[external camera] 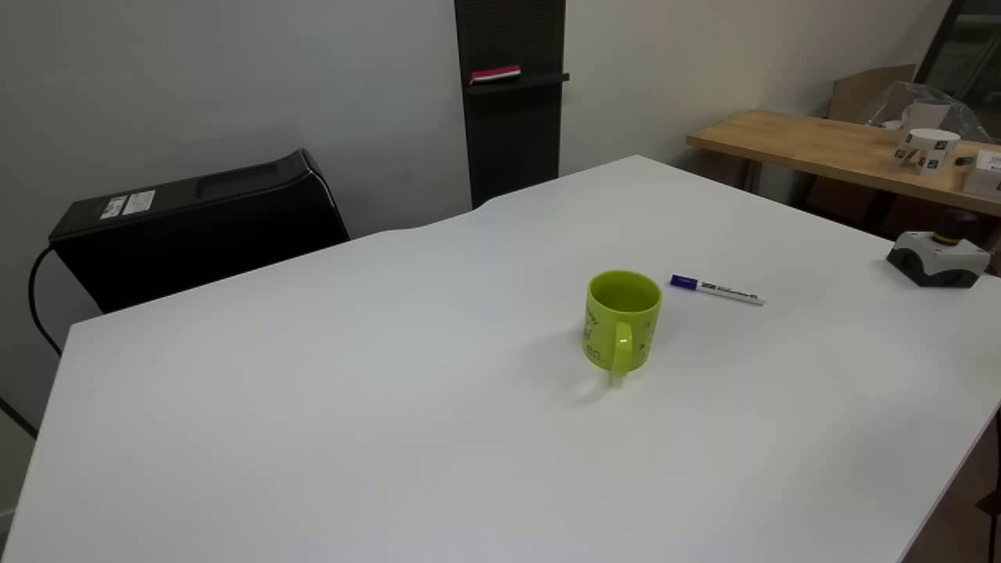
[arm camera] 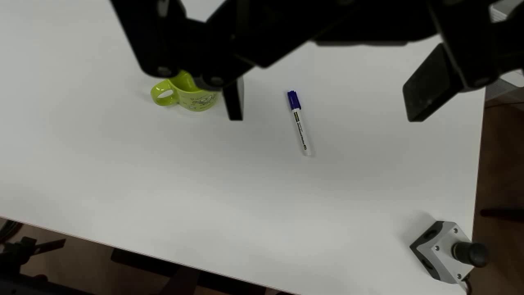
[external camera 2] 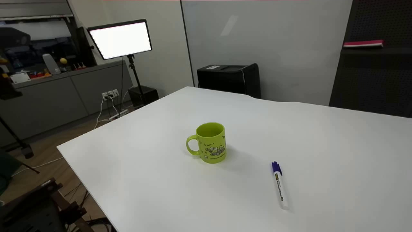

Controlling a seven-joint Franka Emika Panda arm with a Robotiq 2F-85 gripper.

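Observation:
On the white table (external camera: 375,394) stands a lime-green mug (external camera: 621,324), upright, its handle toward the front in exterior view 1. A white marker with a blue cap (external camera: 718,289) lies apart from it, behind and to the right. In exterior view 2 the mug (external camera 2: 210,143) is left of the marker (external camera 2: 279,185). The wrist view has my gripper high over the table, its fingers wide apart and empty. Beyond the gap between them the marker (arm camera: 300,123) shows; the left finger partly covers the mug (arm camera: 189,93). Neither exterior view includes the gripper.
A grey box with a black knob (arm camera: 447,251) sits by the table's edge. Black equipment (external camera: 202,225) stands behind the table, and a wooden bench (external camera: 798,141) is at the far right. The tabletop around the mug and marker is otherwise clear.

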